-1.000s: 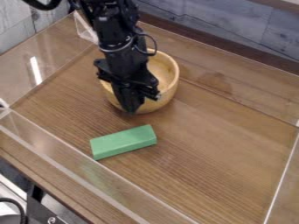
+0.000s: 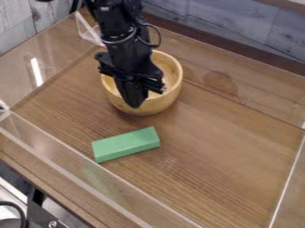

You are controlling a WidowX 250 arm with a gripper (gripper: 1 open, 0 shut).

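Observation:
The black arm reaches down from the top over a yellow bowl (image 2: 168,92), its gripper (image 2: 138,92) low at the bowl's near-left part, in front of its interior. The fingers look shut; whether anything is between them is too small to tell. A green block (image 2: 125,144) lies flat on the wooden table in front of the bowl, apart from it and from the gripper.
The wooden table (image 2: 220,160) is clear to the right and near the front. Walls stand at the back and left, with a clear plastic piece at the upper left. Cables lie beyond the lower left edge.
The arm and gripper have shifted slightly upward in the view. The bowl and green block look unmoved.

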